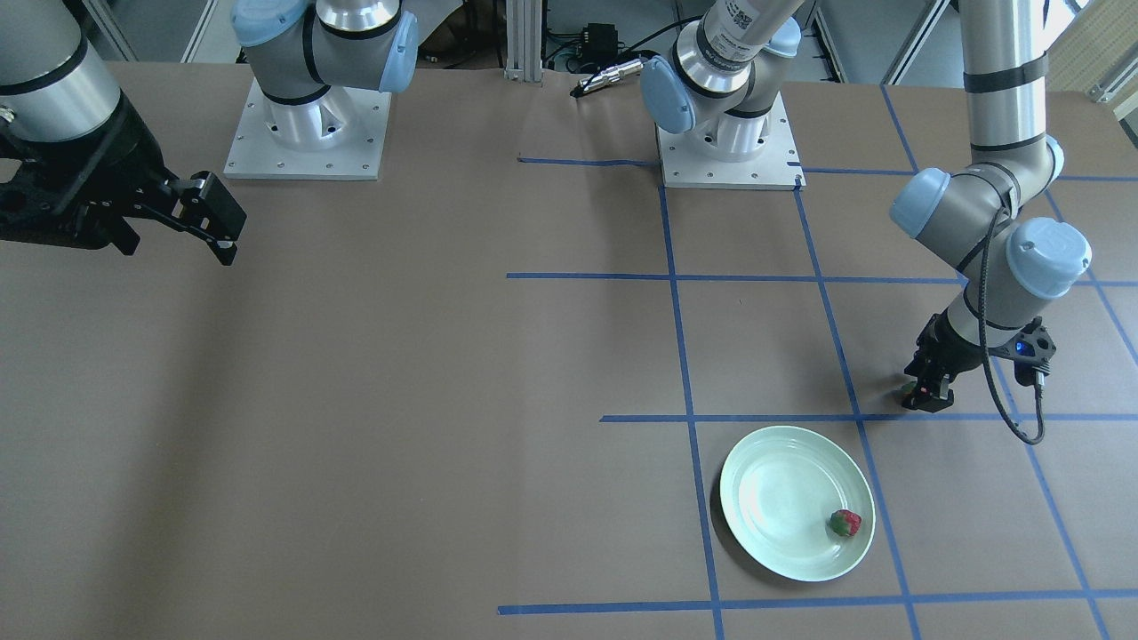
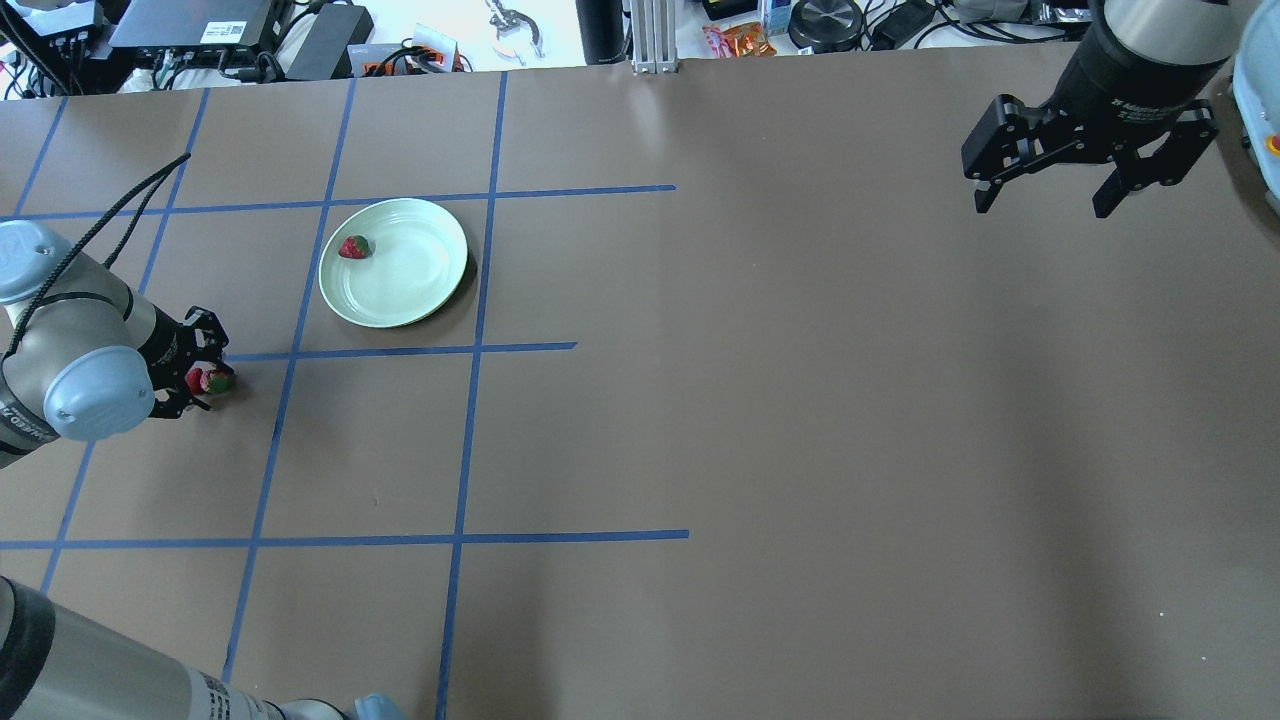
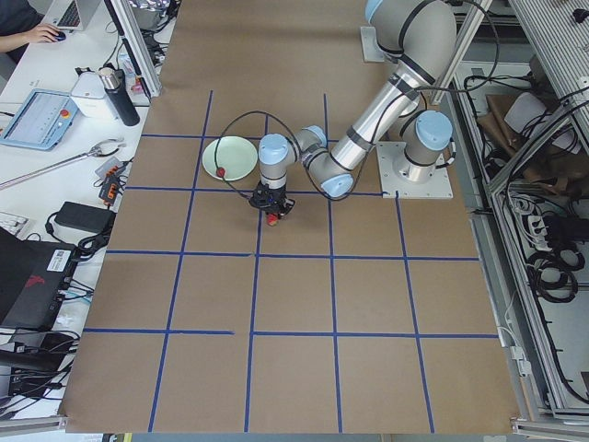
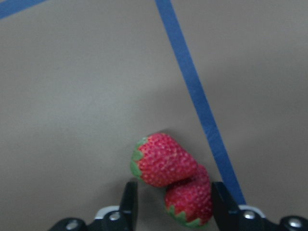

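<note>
Two strawberries lie touching on the taped table, one (image 4: 161, 159) partly over or against the other (image 4: 190, 202). My gripper is down around them, open, with its fingers either side and the lower berry close to one finger. In the front view the gripper (image 1: 923, 389) mostly hides the pair; in the top view red shows at its tip (image 2: 214, 382). A pale green plate (image 1: 789, 491) nearby holds one strawberry (image 1: 845, 523).
Another arm's black gripper (image 2: 1092, 156) hangs over the far side of the table. More arm bases (image 1: 309, 160) stand at the back. The middle of the table is bare.
</note>
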